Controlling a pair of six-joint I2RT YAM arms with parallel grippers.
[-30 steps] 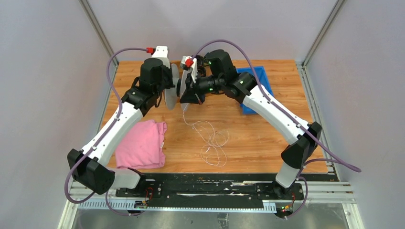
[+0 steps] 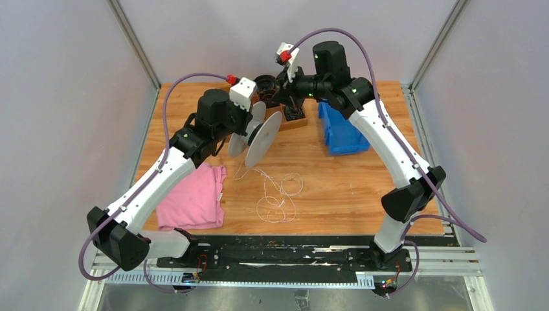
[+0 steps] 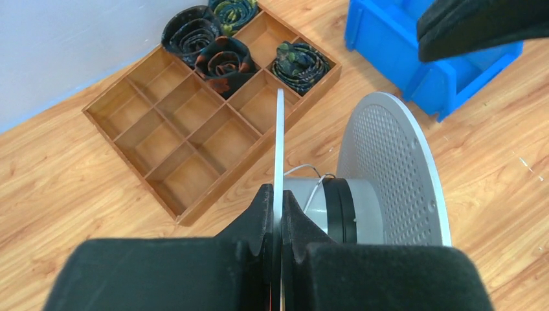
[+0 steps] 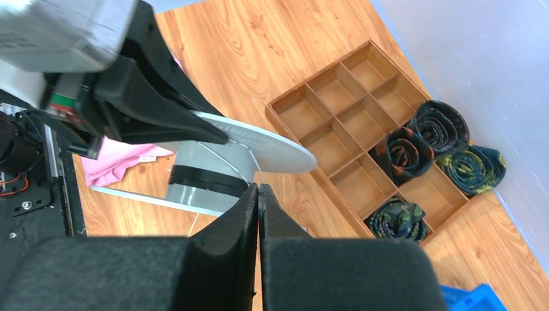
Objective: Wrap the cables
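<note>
My left gripper (image 2: 246, 128) is shut on the rim of one pale disc of the spool (image 2: 264, 140), which hangs tilted above the table. In the left wrist view this disc (image 3: 279, 142) shows edge-on; beyond it are the grey core with a black band (image 3: 340, 207) and the other disc (image 3: 395, 162). White cable (image 2: 277, 206) lies in loose loops on the table below. A thin white strand (image 4: 254, 159) runs from the core towards the tips of my right gripper, which is shut; whether it pinches the strand cannot be told.
A wooden compartment tray (image 3: 201, 136) holding several rolled dark cloths (image 4: 404, 155) stands at the back. A blue bin (image 2: 344, 133) sits right of it, and a pink cloth (image 2: 192, 197) lies front left. Open table surrounds the cable's right side.
The spool and my left gripper have moved right and slightly nearer. My right gripper has swung from beside the spool up and back to the right. The cable loops have shifted left.
</note>
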